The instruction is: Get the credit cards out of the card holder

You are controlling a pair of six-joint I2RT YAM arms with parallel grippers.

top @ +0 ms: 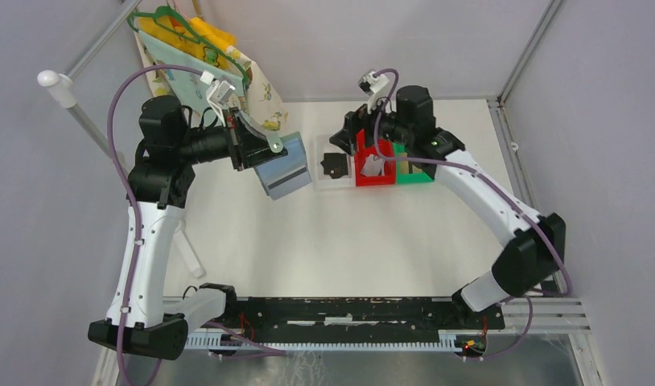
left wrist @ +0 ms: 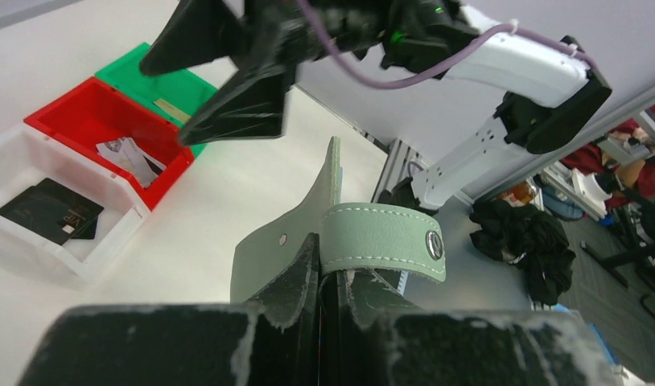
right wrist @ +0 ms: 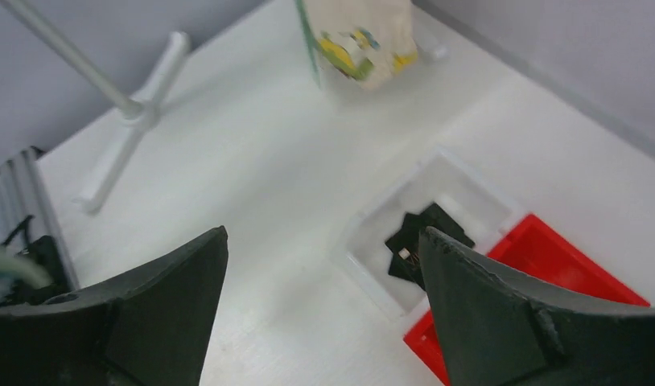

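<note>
My left gripper (top: 264,150) is shut on the card holder (top: 286,171), a pale green stitched folder held up above the table's left half. In the left wrist view its snap strap (left wrist: 382,237) hangs loose; the inner pockets face away, so cards in them cannot be seen there. Black cards (left wrist: 55,211) lie overlapping in the white box. My right gripper is open and empty, raised above the boxes. Its fingers (left wrist: 236,117) are well apart in the left wrist view.
Beside the white box stand a red one (left wrist: 75,100) with pale and dark pieces (left wrist: 125,157) inside, and a green one (left wrist: 131,68). Clothes on a green hanger (top: 197,36) hang behind my left arm. The front table area (top: 340,241) is clear.
</note>
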